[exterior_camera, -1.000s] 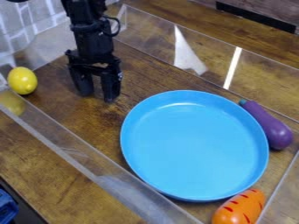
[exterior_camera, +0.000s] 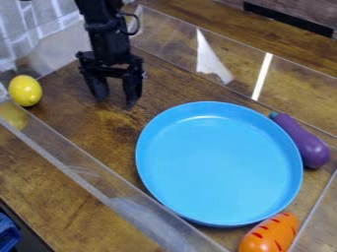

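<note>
The black robot arm with its gripper reaches down at the upper left, its fingers low over the dark wooden surface; whether they are open or shut is hard to tell. A yellow lemon-like object lies left of the gripper. A large blue plate fills the lower right. A purple eggplant-like object is to its right, and an orange carrot-like object lies below it.
Clear plastic walls edge the area. The wooden surface between the gripper and the plate is bare. A dark object shows at the bottom left corner.
The gripper has moved slightly up and back over the last second. The other objects have not visibly moved.
</note>
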